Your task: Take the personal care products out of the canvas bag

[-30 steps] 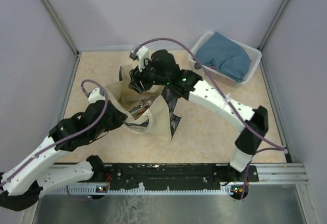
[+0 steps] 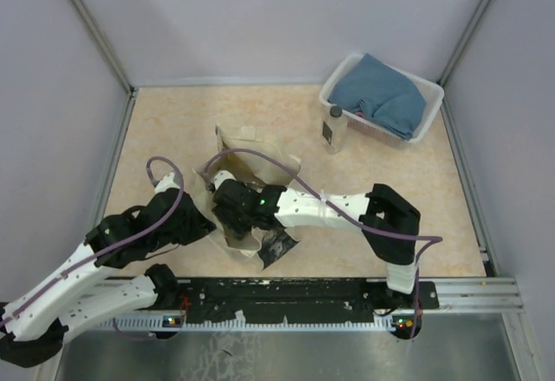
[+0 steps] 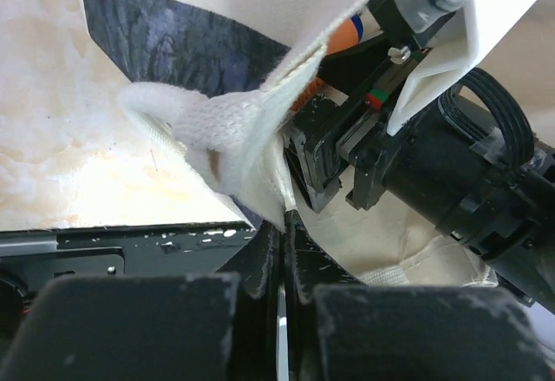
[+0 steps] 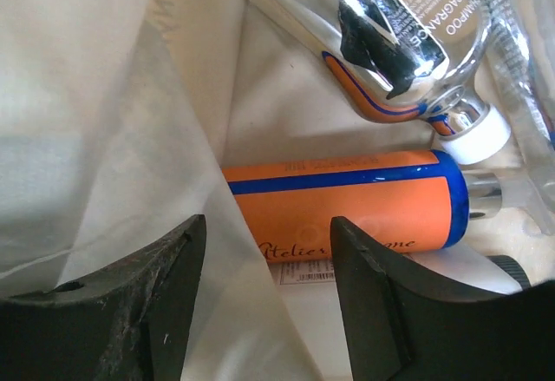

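The cream canvas bag (image 2: 274, 150) stands slumped at the table's middle, its mouth spread. At its near left edge my left gripper is shut, the bag's rim pinched at its fingertips in the left wrist view. My right gripper is down inside the bag with parted fingers. Beyond those fingers lies an orange bottle (image 4: 364, 203) with a blue band; a fold of the bag's cloth covers its left end. Above it is a clear bottle (image 4: 390, 34) with a white cap, and below it a pale dark-capped bottle (image 4: 460, 268).
A clear bottle (image 2: 334, 129) with a dark cap stands on the table, right of the bag. Behind it, a white basket (image 2: 431, 110) holds a blue cloth (image 2: 378, 95). Open table surface lies to the bag's right.
My right gripper has come down from above the bag's far side into the bag, toward its near side. The bag has slumped, and the left gripper shifted slightly with the rim.
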